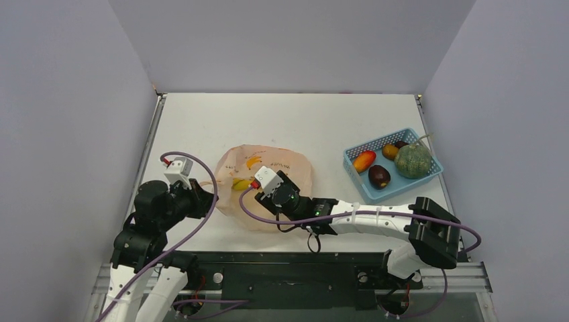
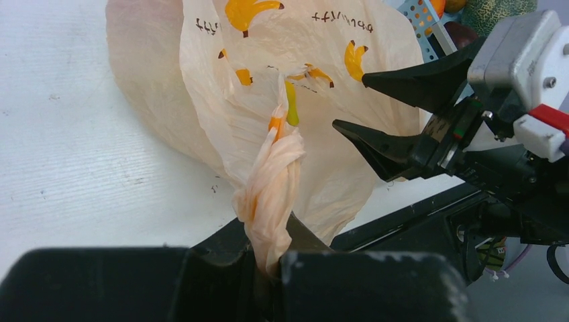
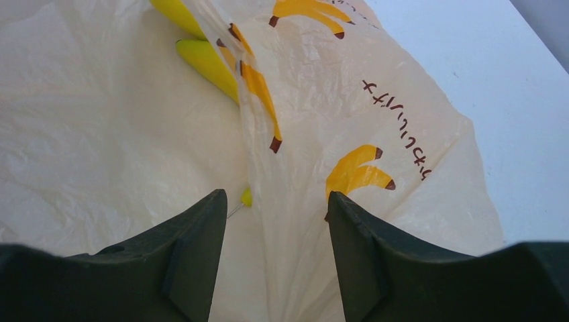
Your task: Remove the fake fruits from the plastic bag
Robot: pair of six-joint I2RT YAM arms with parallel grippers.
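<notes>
The peach-coloured plastic bag, printed with bananas, lies open on the table in the top view. Its gathered edge is pinched in my left gripper, which is shut on it. Inside the bag lies yellow fake fruit, long like a banana and partly covered by a fold of film. A small yellow tip peeks out lower beside the fold. My right gripper is over the bag's opening with its fingers apart. Bag film lies beyond the gap, and nothing is gripped there.
On the right of the table stands a blue basket holding a green pumpkin, a red-orange fruit, a dark purple fruit and other pieces. The back of the white table is clear.
</notes>
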